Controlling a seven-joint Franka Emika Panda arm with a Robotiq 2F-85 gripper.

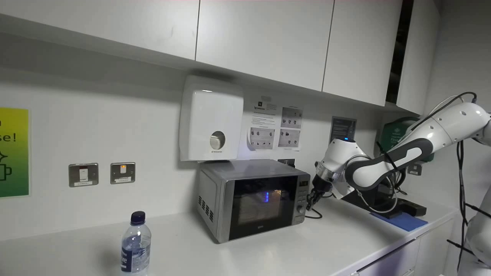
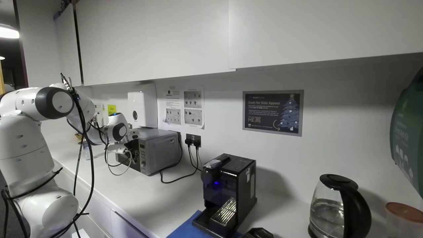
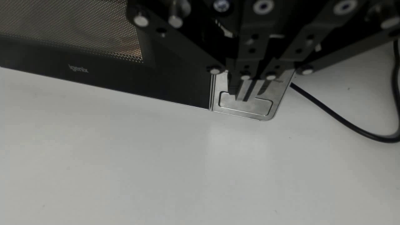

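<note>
A silver microwave (image 1: 262, 202) with a dark glass door stands on the counter against the wall; its control panel (image 1: 301, 195) with the dial is on the right side of the front. My gripper points down in front of the lower part of this panel, over the outlined button (image 3: 262, 107) in the wrist view. Its fingers (image 3: 243, 92) are together and nothing shows between them. Whether the fingertips touch the panel cannot be told. The dial is hidden behind the gripper in the wrist view. In exterior view 2, the arm partly covers the microwave front.
A water bottle (image 1: 136, 243) stands on the counter left of the microwave. A black cable (image 3: 337, 116) lies beside the microwave's right side. Further right are a coffee machine (image 2: 230, 190) and a glass kettle (image 2: 327, 210). The counter before the microwave is clear.
</note>
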